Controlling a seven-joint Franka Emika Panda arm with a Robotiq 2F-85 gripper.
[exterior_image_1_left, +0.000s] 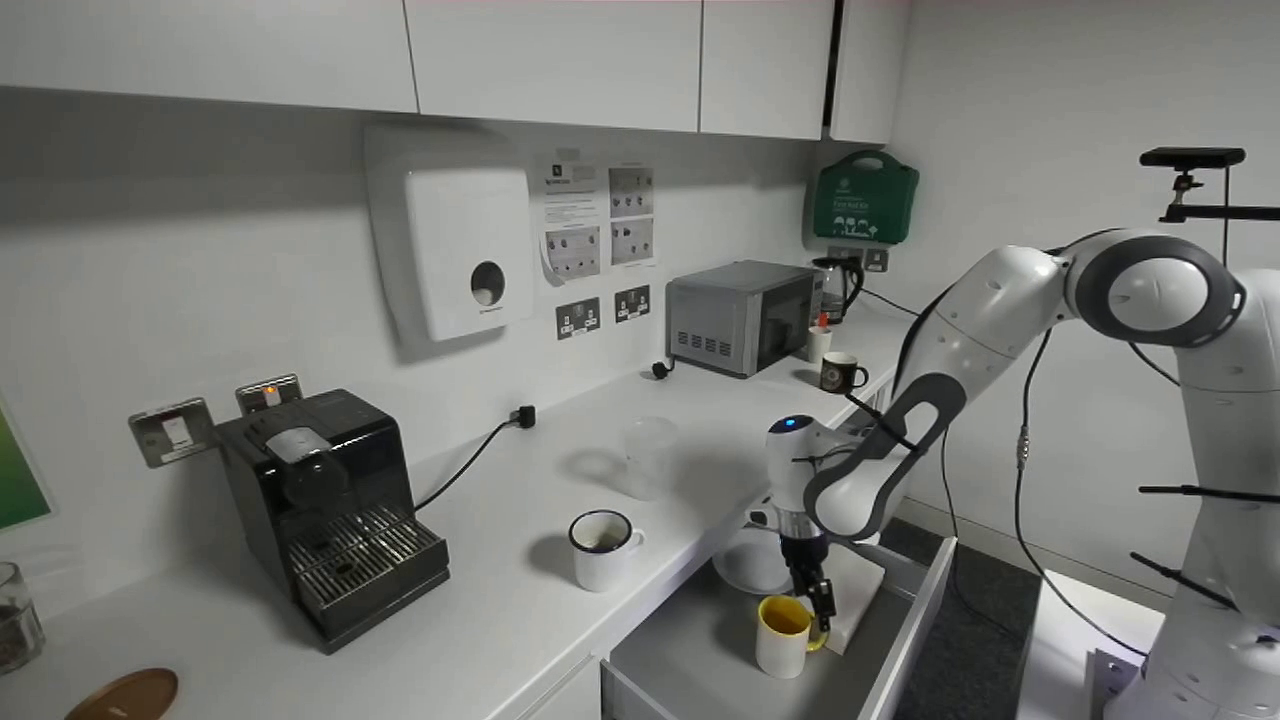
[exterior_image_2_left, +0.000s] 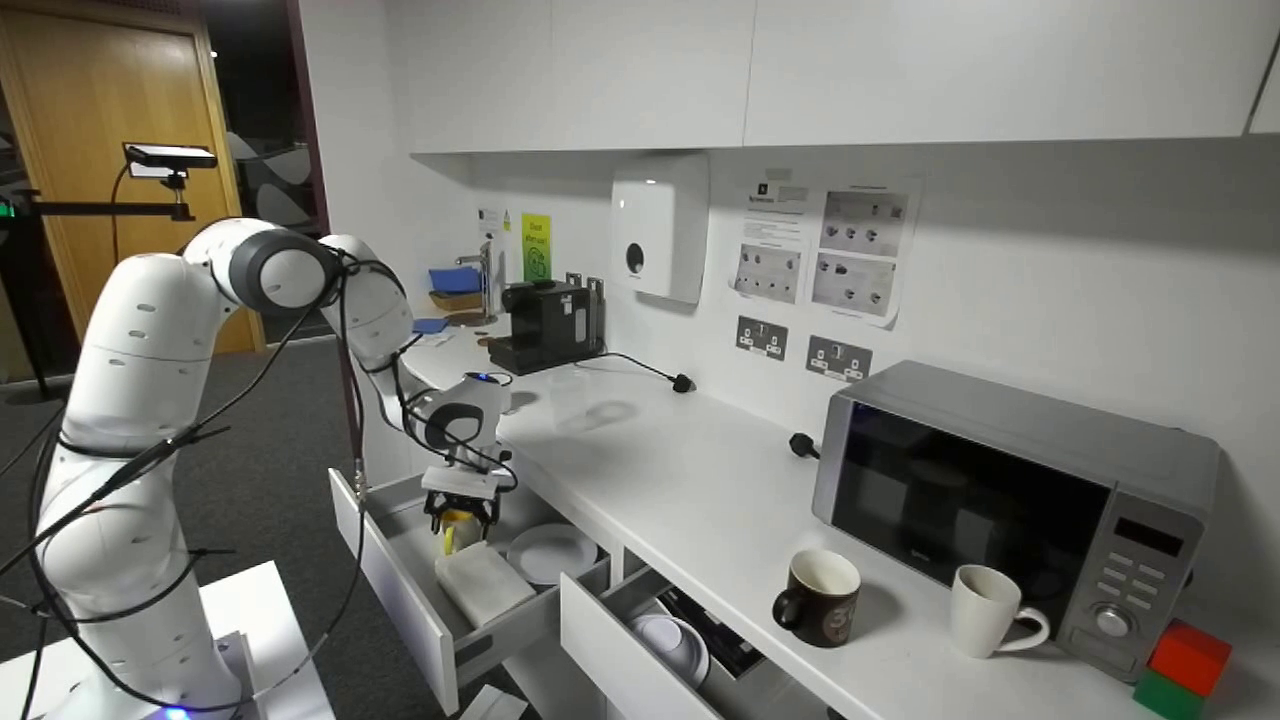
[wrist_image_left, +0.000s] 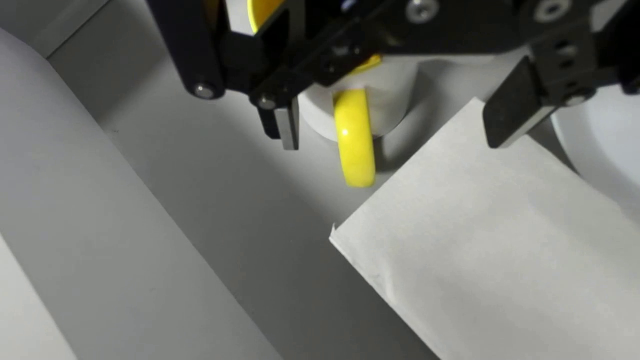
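Note:
A white mug (exterior_image_1_left: 781, 653) with a yellow inside and yellow handle stands upright in the open drawer (exterior_image_1_left: 708, 642). In the wrist view its yellow handle (wrist_image_left: 355, 141) shows between my spread fingers, nearer the left one, with clear space on both sides. My gripper is open and hangs at the handle side of the mug, holding nothing. Part of the mug's rim and body is hidden behind the gripper's linkage in that view. Exterior view 2 shows the gripper (exterior_image_2_left: 462, 528) over the drawer, partly covering the mug.
A pale flat packet (wrist_image_left: 498, 240) and a white plate (exterior_image_2_left: 552, 554) lie beside the mug in the drawer. The drawer front (exterior_image_2_left: 390, 588) is an upright edge nearby. On the counter stand a white mug (exterior_image_1_left: 597, 571), a coffee machine (exterior_image_1_left: 330, 492) and a microwave (exterior_image_2_left: 984, 480). A second drawer (exterior_image_2_left: 624, 654) is open.

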